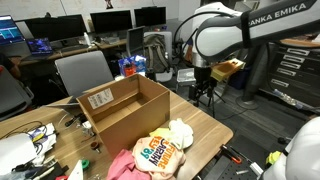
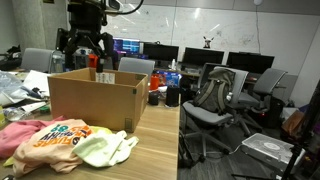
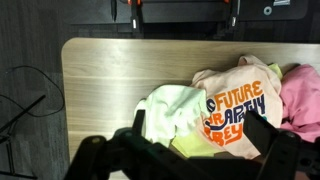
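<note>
Wide apart in the wrist view, the two dark fingers leave my gripper open with nothing between them. In exterior view 1, the gripper point(image 1: 210, 92) hangs high above the wooden table point(image 1: 207, 135). Below it lie crumpled cloths: a pale whitish-green one point(image 3: 170, 112), a peach shirt point(image 3: 240, 82) with orange and dark lettering, and a pink one point(image 3: 301, 97). Some yellow cloth point(image 3: 190, 146) shows under the shirt. An open cardboard box point(image 2: 92, 100) stands behind the cloths; its inside bottom is visible in exterior view 1.
Left of the box, a table holds papers point(image 1: 15, 152), tape and small clutter. A red bottle and dark cups stand behind the box. Bare wood lies beside the pale cloth, up to the table edge. Office chairs point(image 1: 84, 72) stand beyond.
</note>
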